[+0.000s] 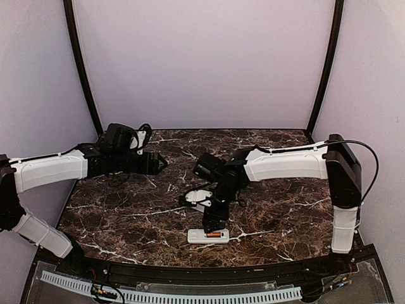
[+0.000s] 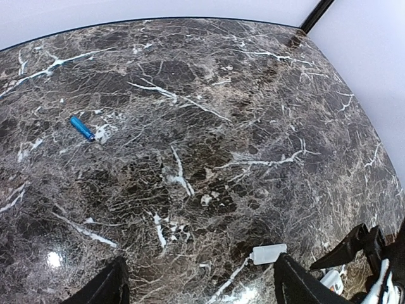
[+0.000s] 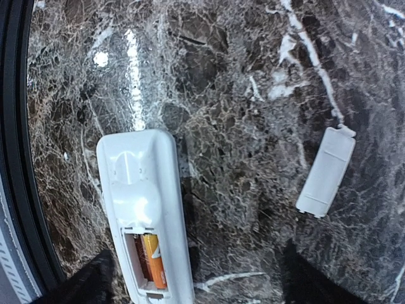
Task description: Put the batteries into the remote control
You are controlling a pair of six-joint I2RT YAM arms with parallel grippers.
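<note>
The white remote control (image 3: 140, 183) lies back up near the table's front edge, its battery compartment uncovered. One orange battery (image 3: 154, 261) rests in the compartment's right side in the right wrist view; the slot beside it looks empty. My right gripper stands open above the remote, its fingers (image 3: 304, 278) apart with nothing between them. A blue battery (image 2: 81, 128) lies loose on the table in the left wrist view. The white battery cover (image 3: 327, 171) is on the table beside the remote. Well away from these, my left gripper (image 1: 159, 163) hangs open and empty.
The dark marbled table (image 1: 139, 221) has wide clear room at left and right. A black rail (image 1: 152, 271) runs along its front edge, close to the remote. The right arm (image 1: 285, 166) blocks part of the top view.
</note>
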